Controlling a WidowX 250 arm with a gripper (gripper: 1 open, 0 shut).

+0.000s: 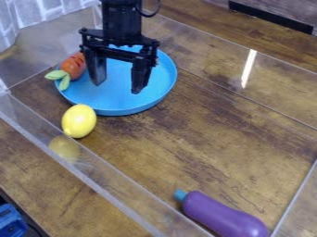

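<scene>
My black gripper (119, 61) hangs open over a blue plate (155, 93) in the upper middle, its two fingers apart with no object seen between them. An orange carrot with a pale green top (74, 67) rests at the plate's left edge, just left of the gripper. A yellow egg-shaped object (80, 121) lies below the plate, and a purple eggplant (225, 216) lies at the lower right.
Clear walls run along the left and lower left of the wooden surface, with a blue object (9, 222) outside them at the bottom left corner. The right and middle of the surface are otherwise clear.
</scene>
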